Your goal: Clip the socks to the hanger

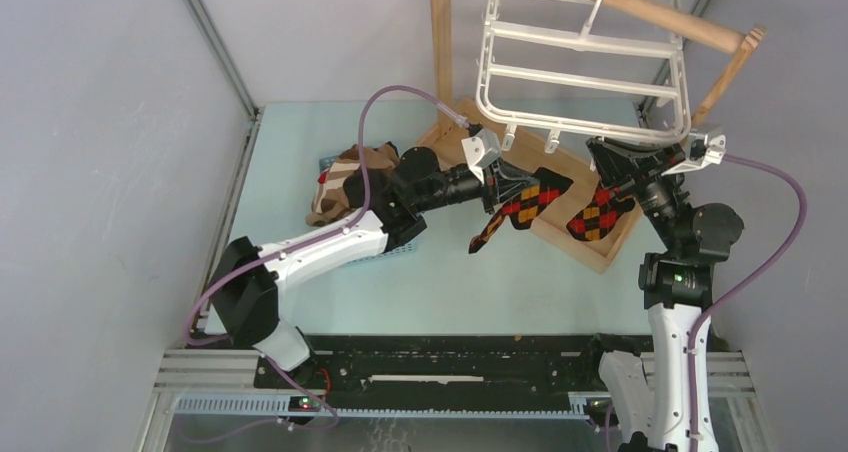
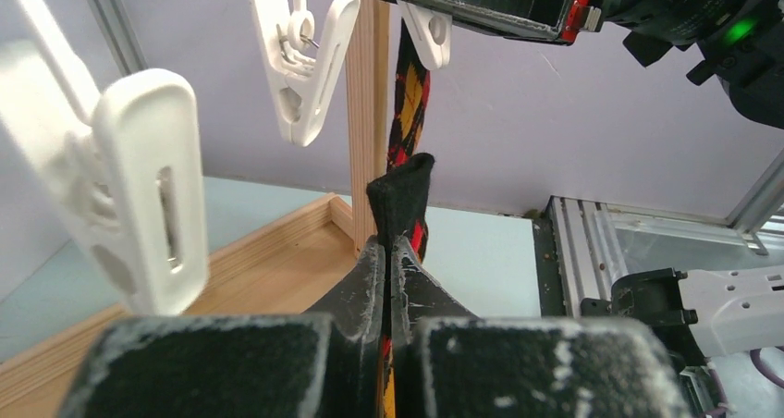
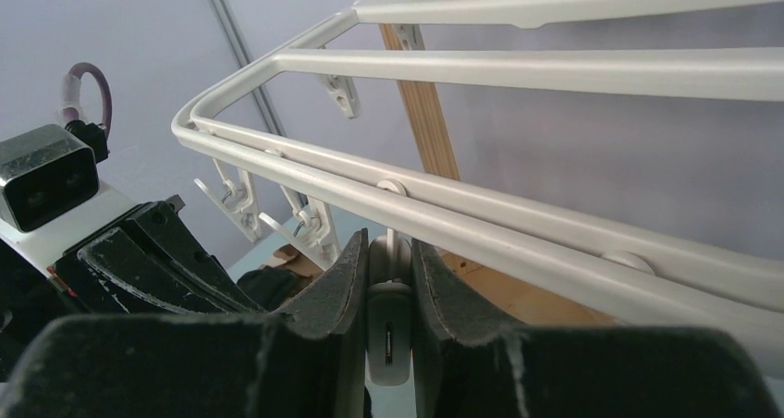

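My left gripper is shut on an argyle sock (image 1: 523,204) by its black edge (image 2: 399,187), the sock dangling below it. A second argyle sock (image 1: 597,216) hangs under my right gripper (image 1: 600,152). That gripper is shut on a white clothespin of the hanger (image 1: 580,37); whether that clip holds the sock is hidden. Other open-hanging white clips (image 2: 143,196) are just above and left of the left gripper's sock in the left wrist view, apart from it.
A wooden tray (image 1: 590,254) lies beneath the hanger. A blue basket (image 1: 385,254) with more socks (image 1: 330,197) is at left, partly under my left arm. A wooden post (image 1: 441,32) and beam (image 1: 660,12) frame the hanger.
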